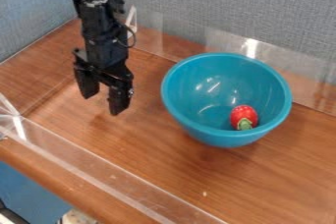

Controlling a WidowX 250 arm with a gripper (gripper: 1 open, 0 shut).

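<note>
My black gripper (pixel 102 90) hangs low over the wooden surface at the left, its two fingers apart with nothing seen between them. To its right stands a teal bowl (pixel 203 76), and inside it, toward the right of the bottom, lies a red strawberry (pixel 245 116) with a green top.
The wooden surface (pixel 184 179) is bare in front of the bowl and around the gripper. Clear plastic edging (pixel 92 166) runs along the front left and the back. Grey padded walls (pixel 230 7) rise behind.
</note>
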